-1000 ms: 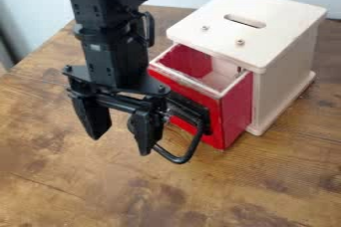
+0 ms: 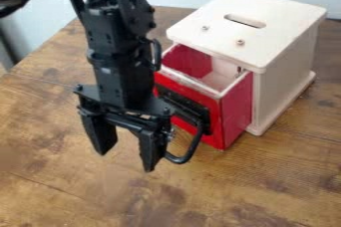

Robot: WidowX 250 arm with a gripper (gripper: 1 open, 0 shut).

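My black gripper hangs in front of the wooden box at the left, fingers pointing down and spread apart with nothing seen between them. The pale wooden box has a slot in its top and a red drawer pulled partly out toward me, its pink inside showing. A black bar handle is on the drawer's front, partly hidden behind the gripper.
The brown wooden table is clear in front and to the left. A pale wall stands behind the table.
The arm has shifted a little to the right, and its upper part has tilted leftward. The box and drawer look unchanged.
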